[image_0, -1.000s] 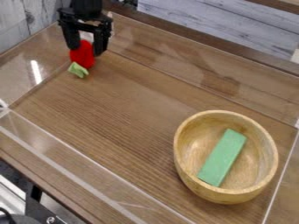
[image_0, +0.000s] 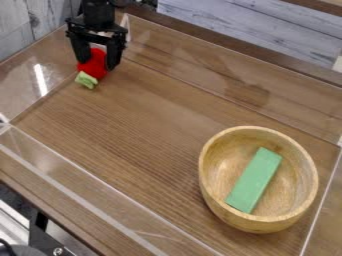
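Note:
At the upper left of the table, my black gripper (image_0: 98, 40) is lowered over a red object (image_0: 92, 68) with a small light-green part (image_0: 86, 81) at its lower end. The gripper appears open, its fingers around or just over the top of the red object; whether they touch it is unclear. A pale wooden bowl (image_0: 269, 178) at the lower right holds a green block (image_0: 253, 181).
The wooden table (image_0: 160, 110) is clear across its middle. A grey wall or panel runs along the upper-left edge, close to the gripper.
The gripper has moved down and slightly left onto the red object, which shows little or no movement.

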